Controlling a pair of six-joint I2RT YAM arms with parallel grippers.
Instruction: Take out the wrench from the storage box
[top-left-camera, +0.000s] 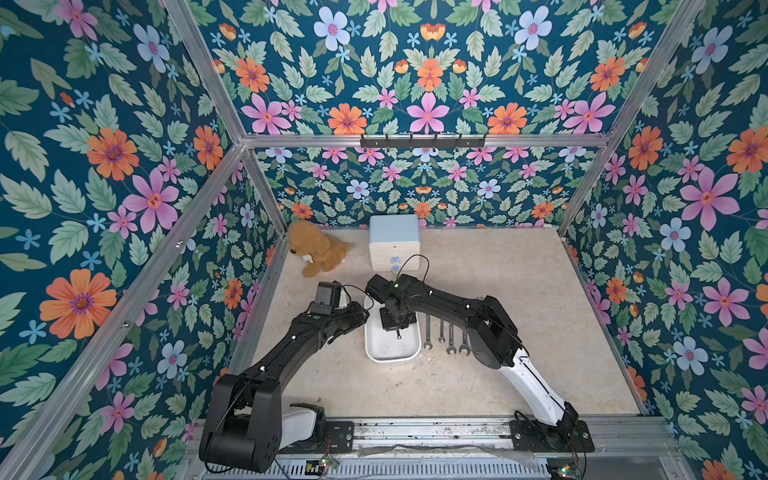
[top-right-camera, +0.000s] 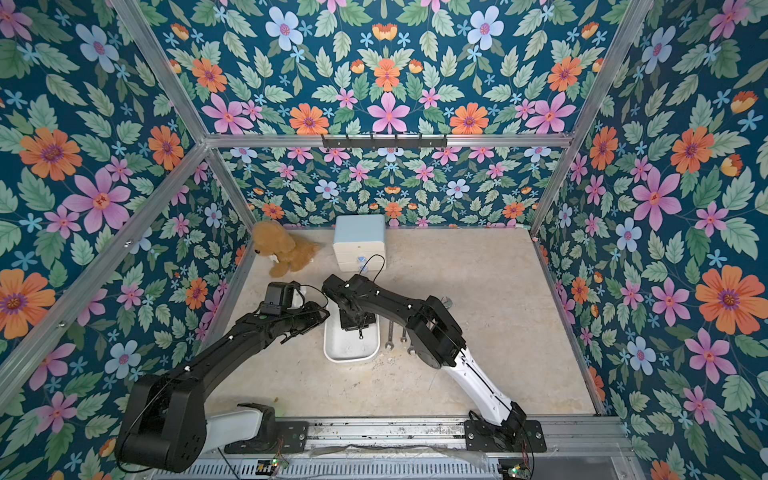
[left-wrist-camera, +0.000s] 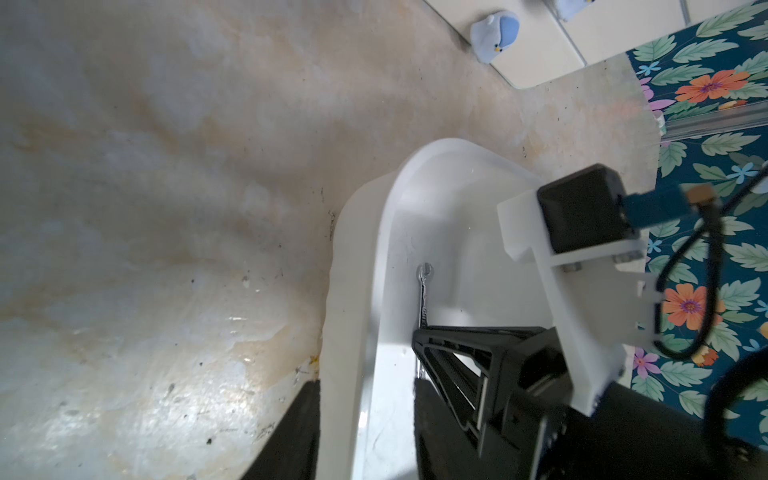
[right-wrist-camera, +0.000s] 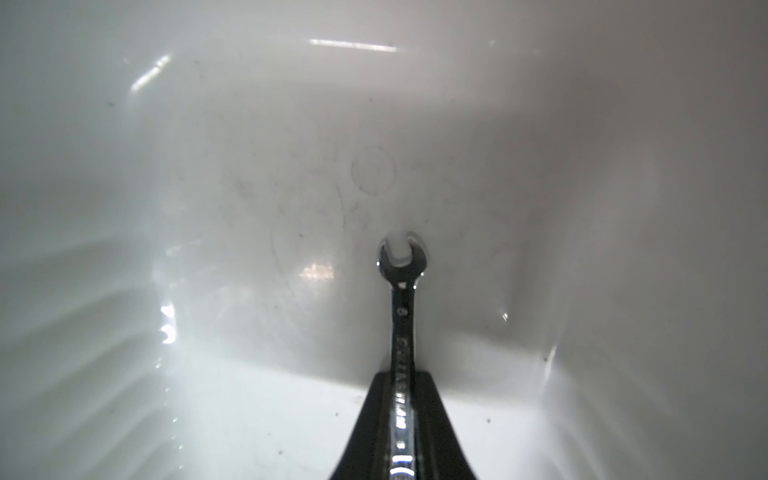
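The white storage box (top-left-camera: 392, 353) stands mid-table. Inside it lies a slim silver wrench (right-wrist-camera: 402, 320), open finger end facing the far wall in the right wrist view; its other end (top-left-camera: 399, 336) peeks out below my right gripper. That right gripper is down in the box with its fingers (right-wrist-camera: 436, 424) close along both sides of the wrench shaft; whether they press on it cannot be told. At the box's left side, my left gripper is shut on the side wall, one finger outside (left-wrist-camera: 300, 428) and one inside.
To the right of the box several wrenches (top-left-camera: 428, 332) lie in a row, partly under the right arm. Behind stands a blue-topped white drawer unit (top-left-camera: 394, 240). A brown plush toy (top-left-camera: 316, 248) sits back left. Open table lies at the far right.
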